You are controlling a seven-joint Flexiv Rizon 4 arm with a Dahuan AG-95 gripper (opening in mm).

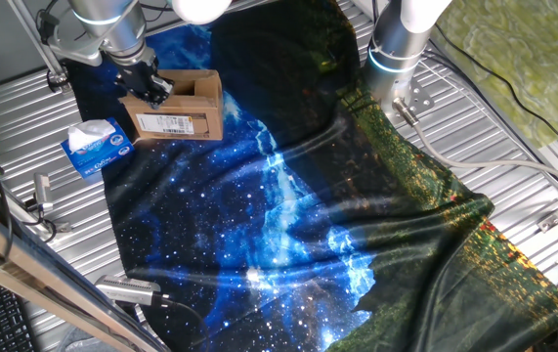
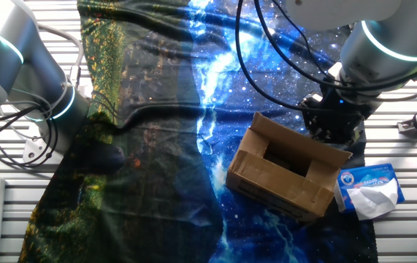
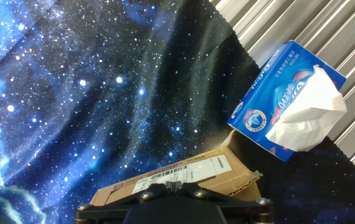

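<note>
An open brown cardboard box (image 1: 205, 122) stands on the dark, starry cloth, a white label on its side. My gripper (image 1: 158, 95) is over the box's left part in the first exterior view. In the wrist view the black gripper lies at the bottom edge, its tips together and nothing showing between them. It covers part of the box (image 3: 230, 180) there. Beside the box is a blue tissue box (image 3: 261, 115) with a white tissue (image 3: 311, 115) sticking out. The second exterior view shows the box (image 2: 266, 186) open at the top; its inside is mostly dark.
The wrinkled cloth (image 1: 259, 215) is bare across its middle and front. A grey column (image 1: 396, 64) stands at its far right edge. Black cables (image 2: 255, 77) hang across the second exterior view. A small grey device (image 1: 127, 290) sits at the front left.
</note>
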